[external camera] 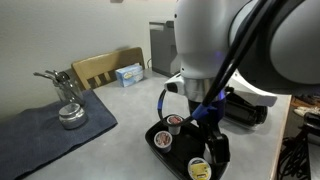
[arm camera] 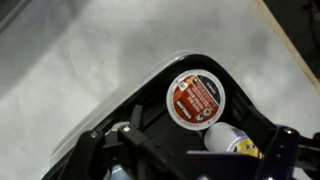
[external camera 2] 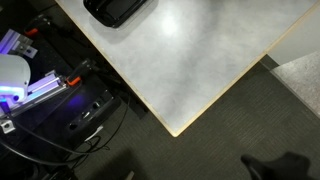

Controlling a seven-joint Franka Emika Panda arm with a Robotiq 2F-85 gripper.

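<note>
A black tray (external camera: 180, 155) on the table holds several coffee pods. In exterior view 1 I see a red-topped pod (external camera: 174, 123) at its back, another pod (external camera: 163, 140) at its left and a yellow-topped pod (external camera: 199, 170) near the front. My gripper (external camera: 211, 150) hangs low over the tray's right side. The wrist view shows the gripper open, its dark fingers on either side of the view. Ahead of them sits an upright pod (arm camera: 195, 100) with a red and brown lid; a tilted white pod (arm camera: 230, 139) is partly hidden beside the right finger.
At the left, a metal canister (external camera: 72, 115) and a utensil holder (external camera: 66, 88) stand on a dark cloth (external camera: 30, 145). A blue box (external camera: 130, 74) is at the back, near a wooden chair (external camera: 95, 68). Open tabletop (external camera 2: 190, 60) fills much of exterior view 2.
</note>
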